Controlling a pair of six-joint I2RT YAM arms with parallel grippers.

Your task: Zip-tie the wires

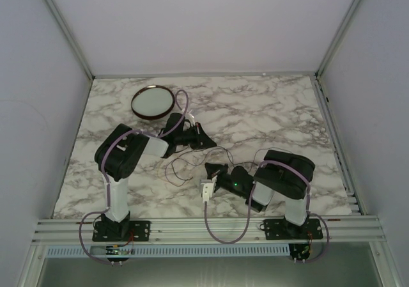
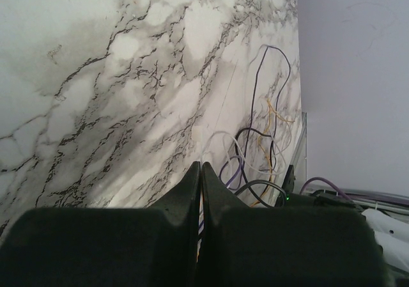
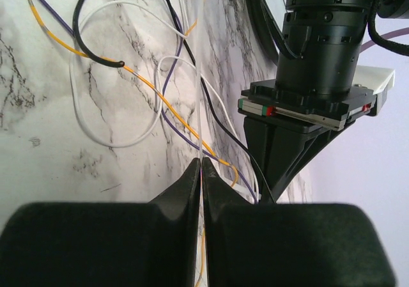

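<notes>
A tangle of black, white, orange and purple wires (image 3: 112, 145) lies on the marble table, spreading between and beside both arms. My left gripper (image 1: 213, 145) is shut, its tips over the wires near the middle; a thin pale strand runs up from behind its fingertips in the left wrist view. My right gripper (image 1: 208, 167) is shut lower down, nearer the front edge, with a thin white strip rising behind its tips among the wires. I cannot tell whether either strand is between the fingers.
A round dark-rimmed object (image 1: 152, 117) lies at the back left. The back and right of the marble table (image 1: 268, 108) are mostly clear. Walls bound it at back and sides, and a metal rail runs along the front.
</notes>
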